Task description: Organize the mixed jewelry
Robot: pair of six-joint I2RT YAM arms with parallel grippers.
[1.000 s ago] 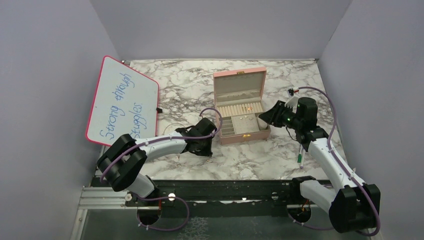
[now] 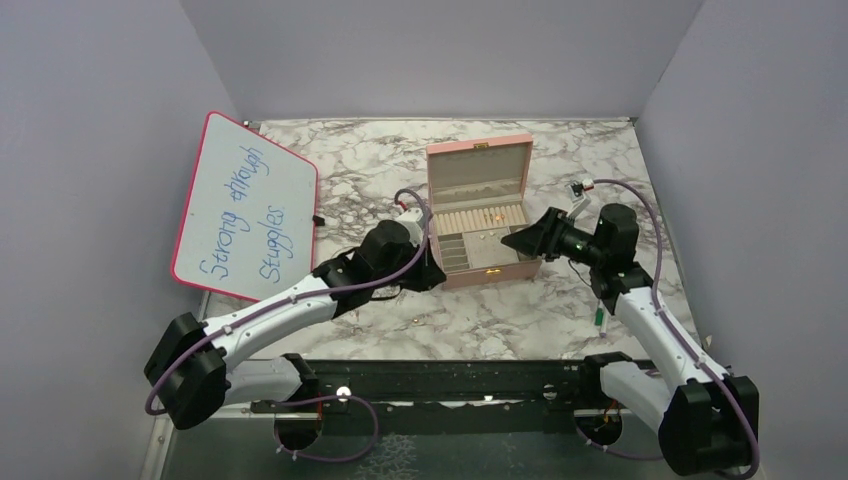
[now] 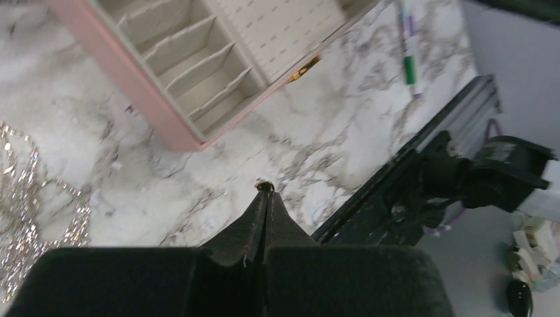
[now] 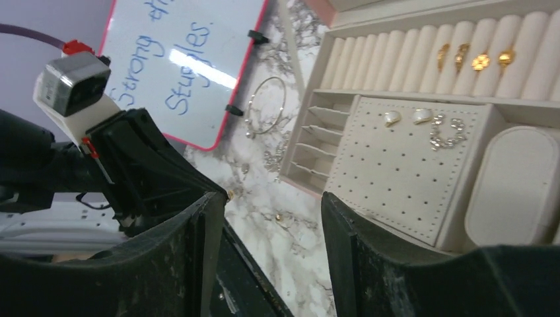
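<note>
A small gold earring sticks out at the tips of my left gripper, which is shut on it, raised above the marble in front of the box's left corner. The pink jewelry box stands open. Its perforated panel carries two pale earrings and a glittering curved piece. Several gold rings sit in the ring rolls. My right gripper stands open and empty over the box's front right. Tangled sparkling chains lie left of the box. Another small gold piece lies on the table.
A bangle lies left of the box, near the whiteboard. Narrow side compartments look empty. A green marker lies at the right. Marble in front of the box is mostly clear.
My left gripper has lifted away from the table toward the box.
</note>
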